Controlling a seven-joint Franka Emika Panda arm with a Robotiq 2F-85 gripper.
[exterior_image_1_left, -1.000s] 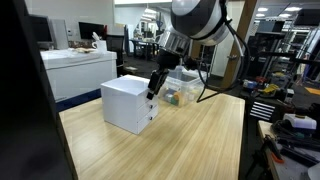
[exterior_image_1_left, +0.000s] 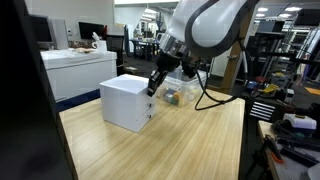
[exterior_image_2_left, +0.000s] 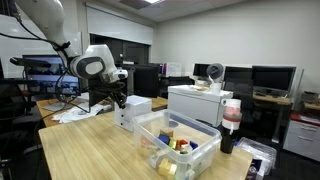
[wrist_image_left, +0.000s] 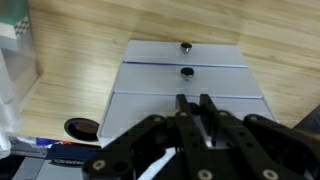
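A white box-shaped drawer unit (exterior_image_1_left: 127, 103) stands on the wooden table, open drawer fronts not visible. From above in the wrist view, its front shows stacked white drawers, with two dark knobs (wrist_image_left: 186, 72) in a line. My gripper is at the uppermost drawer, in line with those knobs. Its dark fingers are shut at the spot where the top knob would sit and cover it. Exterior view 1 has the gripper (exterior_image_1_left: 154, 84) right against the unit's front near its upper edge.
In exterior view 2, a clear bin (exterior_image_2_left: 180, 140) of colourful items stands near the drawer unit, beside a dark bottle (exterior_image_2_left: 229, 126). Bare tabletop (exterior_image_1_left: 185, 145) lies in front of the unit.
The arm has risen slightly over the last second, while the gripper has stayed close to the unit's front. The drawer unit stands in nearly the same place.
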